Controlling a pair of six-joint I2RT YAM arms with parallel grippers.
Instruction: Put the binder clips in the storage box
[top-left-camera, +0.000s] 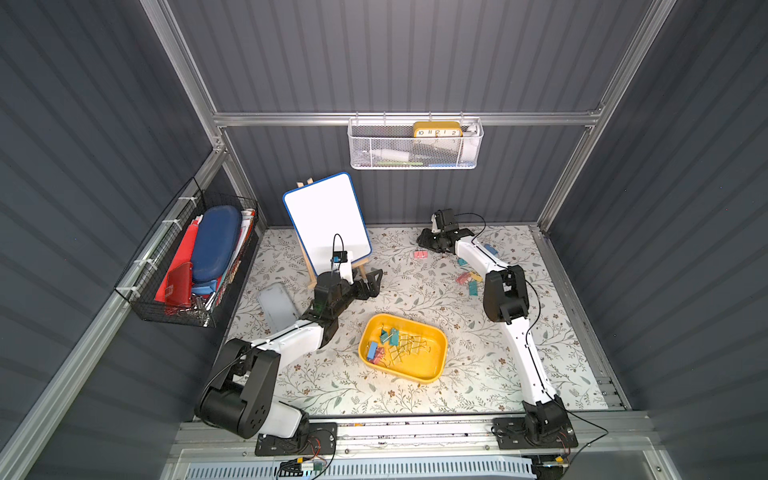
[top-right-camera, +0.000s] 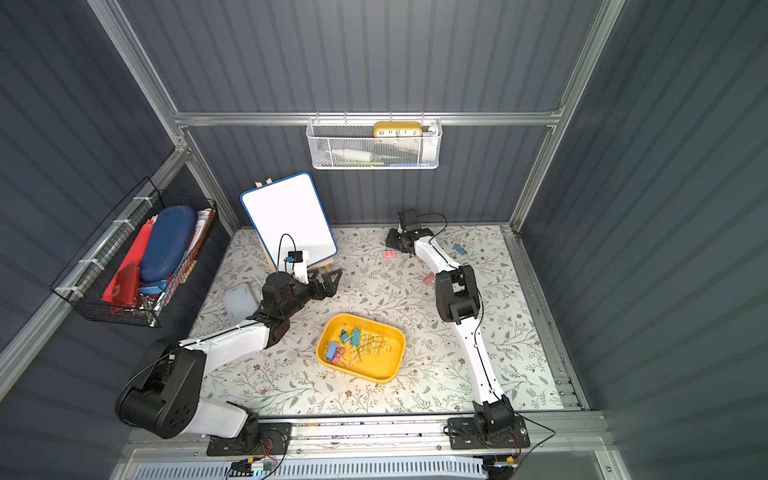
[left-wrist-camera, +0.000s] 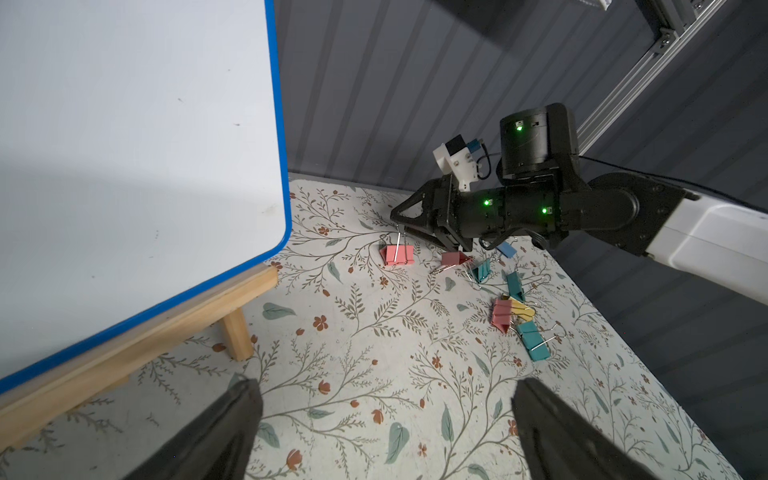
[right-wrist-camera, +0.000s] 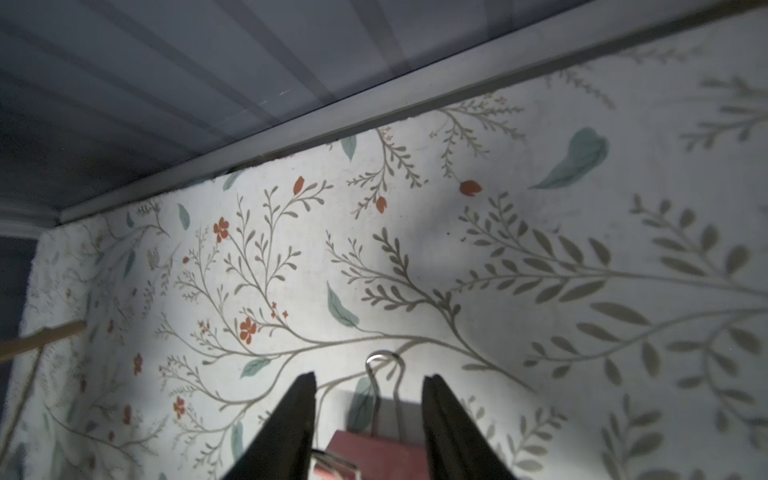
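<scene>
My right gripper is part open at the back of the table. A red binder clip (right-wrist-camera: 384, 456) with upright wire handles lies at the bottom of the right wrist view, showing in the gap between the blurred fingers; contact cannot be told. The same red clip (left-wrist-camera: 397, 254) sits just below that gripper in the left wrist view. My left gripper (top-left-camera: 373, 284) stands open beside the whiteboard, nothing between its fingers. The yellow storage box (top-left-camera: 428, 373) at the front middle holds several clips, among them a blue clip (top-left-camera: 372, 349).
Several more clips lie at the back right, among them a teal clip (left-wrist-camera: 533, 341), a yellow clip (left-wrist-camera: 524, 310) and a blue clip (top-right-camera: 460, 249), partly under the right arm. The whiteboard (top-left-camera: 328, 216) on its easel stands back left. The table's middle is clear.
</scene>
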